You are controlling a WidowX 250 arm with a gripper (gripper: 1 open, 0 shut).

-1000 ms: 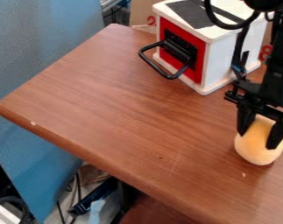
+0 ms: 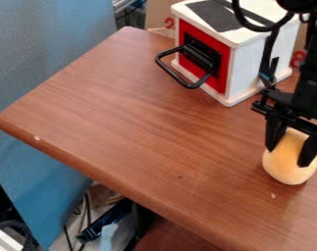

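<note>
At the right edge of the camera view my black gripper (image 2: 293, 131) reaches down over a pale, rounded, cream-coloured object (image 2: 290, 166) standing on the wooden table (image 2: 134, 127). Its fingers are at the upper part of that object; I cannot tell whether they grip it or only surround it.
A white box (image 2: 242, 71) with a red front (image 2: 213, 75) and a black handle (image 2: 176, 73) sits at the back right, cables running beside it. The table's middle and left are clear; its left edge borders a blue cloth (image 2: 36, 78).
My gripper has shifted very slightly at the pale object; otherwise nothing visibly differs.
</note>
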